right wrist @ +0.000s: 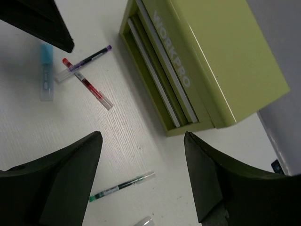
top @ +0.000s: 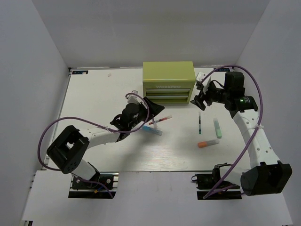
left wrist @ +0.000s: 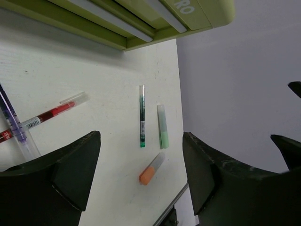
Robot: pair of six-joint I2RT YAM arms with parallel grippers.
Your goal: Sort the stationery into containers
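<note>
At the back middle stands a green WORKPRO drawer box (top: 168, 75), its front facing the table. Left of centre, a red pen (top: 162, 119) is crossed by a purple pen (right wrist: 89, 59), and a blue marker (top: 152, 130) lies beside them. On the right are a dark green pen (top: 199, 123), a pale green marker (top: 217, 128) and an orange marker (top: 208, 143). My left gripper (top: 155, 109) is open above the table just in front of the box, near the crossed pens. Off the box's right front corner, my right gripper (top: 198, 101) hangs open. Both are empty.
Grey walls (top: 33, 56) enclose the table at the left, back and right. Bare white tabletop (top: 94, 94) spreads at the left, and the front middle is also clear. The box stands between the two arms' far reaches.
</note>
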